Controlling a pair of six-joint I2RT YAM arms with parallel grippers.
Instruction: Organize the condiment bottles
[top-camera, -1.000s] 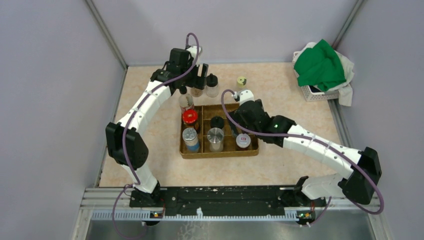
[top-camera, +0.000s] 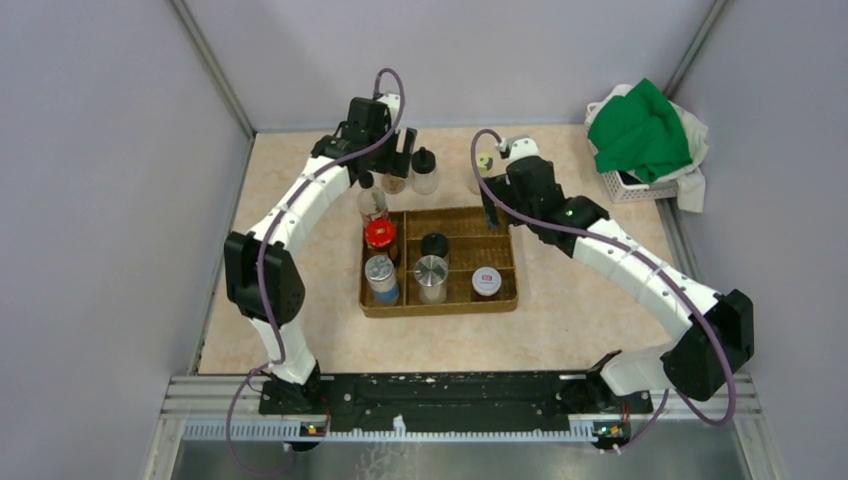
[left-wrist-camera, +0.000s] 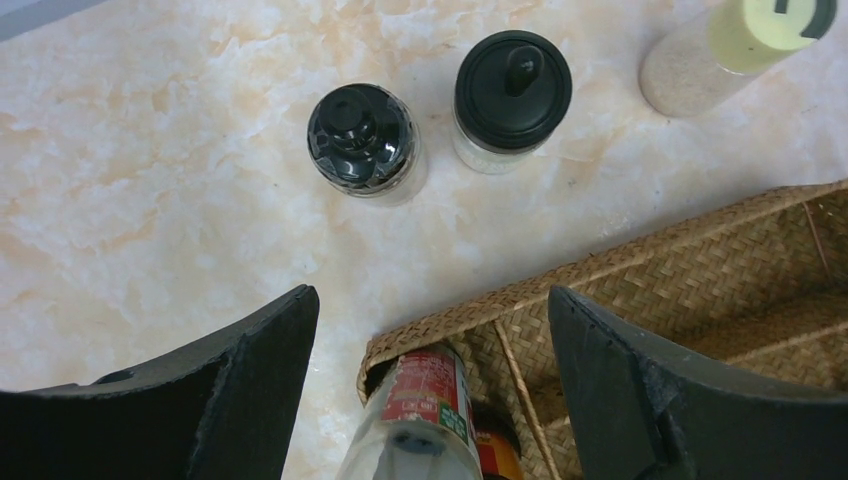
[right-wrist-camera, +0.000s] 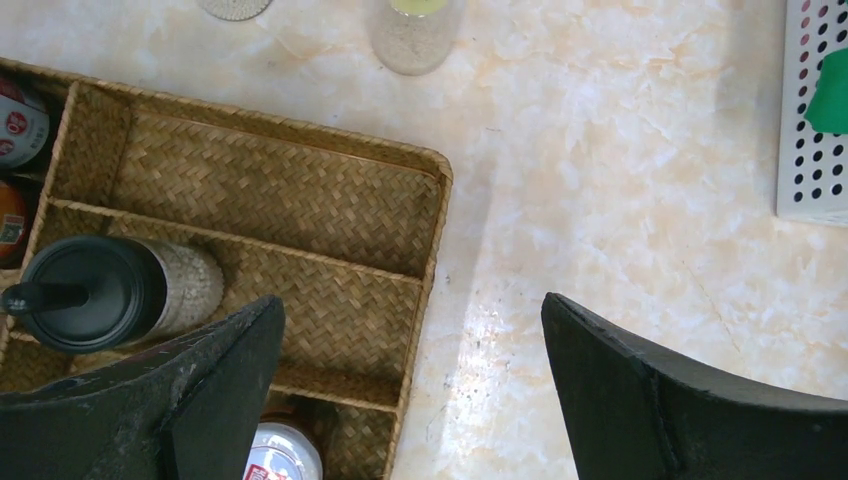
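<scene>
The woven tray (top-camera: 440, 309) is split into compartments. In its left column stand a bottle with a red label (left-wrist-camera: 428, 385), a red-lidded jar (top-camera: 380, 234) and a silver-capped bottle (top-camera: 381, 270); right of them are a black-lidded jar (right-wrist-camera: 95, 292), a silver-lidded jar (top-camera: 431, 271) and a white-lidded jar (top-camera: 487, 282). Behind the tray, on the table, are two black-capped jars (left-wrist-camera: 365, 140) (left-wrist-camera: 511, 92) and a yellow-lidded shaker (left-wrist-camera: 742, 50). My left gripper hangs open near the tray's back left corner, empty. Above the tray's right side, my right gripper is open, nothing between its fingers.
A white basket (top-camera: 640, 187) with a green cloth (top-camera: 640, 128) stands at the back right. Table to the right of the tray is bare, as is the table left of it. The tray's back right compartment (right-wrist-camera: 270, 185) is empty.
My right gripper has moved back and to the right, from over the white-lidded jar to the tray's back right. The left arm has shifted slightly right. The bottles have stayed put.
</scene>
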